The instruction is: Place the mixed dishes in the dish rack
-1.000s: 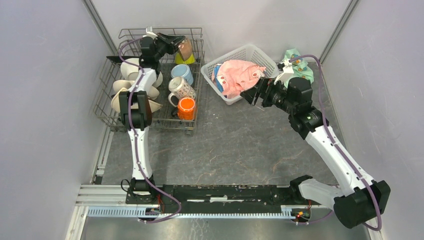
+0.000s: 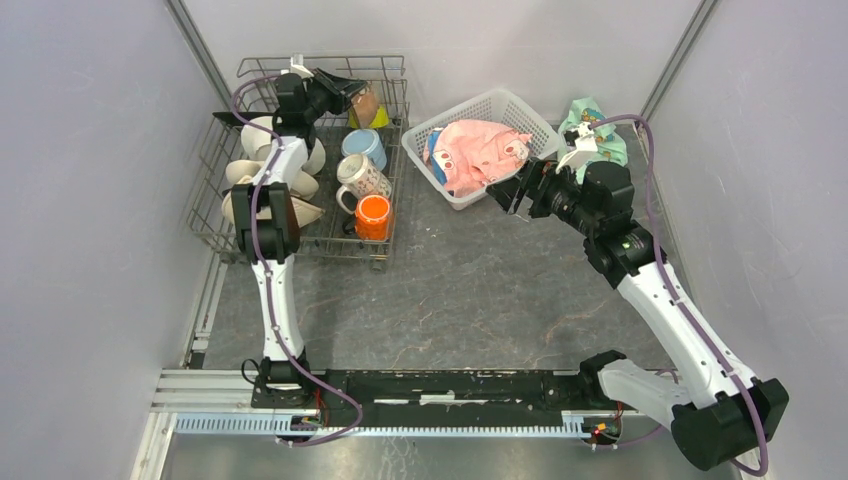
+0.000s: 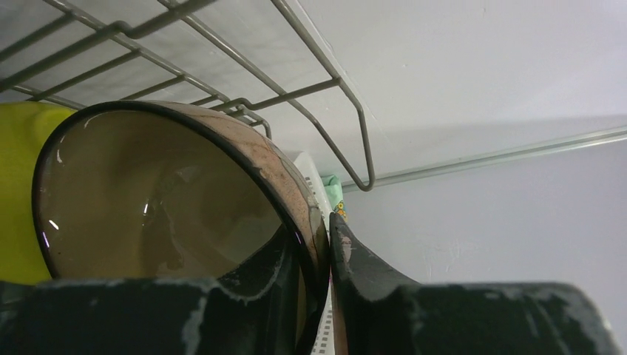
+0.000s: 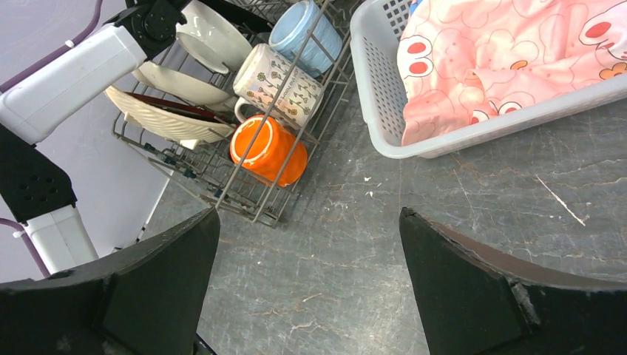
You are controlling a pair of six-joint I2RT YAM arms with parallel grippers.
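At the back of the wire dish rack (image 2: 390, 64), my left gripper (image 2: 352, 88) is at a brown cup (image 2: 366, 108) beside a yellow item (image 3: 18, 192). In the left wrist view the cup (image 3: 148, 192) has its dark rim at the fingertips; whether they grip it is unclear. A blue mug (image 2: 363, 148), a patterned mug (image 2: 365, 181), an orange mug (image 2: 372, 220) and several pale bowls (image 4: 177, 89) sit in the rack. My right gripper is open and empty over the counter's right side.
A white basket (image 2: 420, 160) with pink cloth (image 2: 480, 150) stands right of the rack. A green cloth (image 2: 590, 105) lies at the back right. The middle and front of the counter (image 2: 460, 300) are clear.
My left gripper has shifted slightly left at the brown cup. The right arm has moved slightly right, away from the rack.
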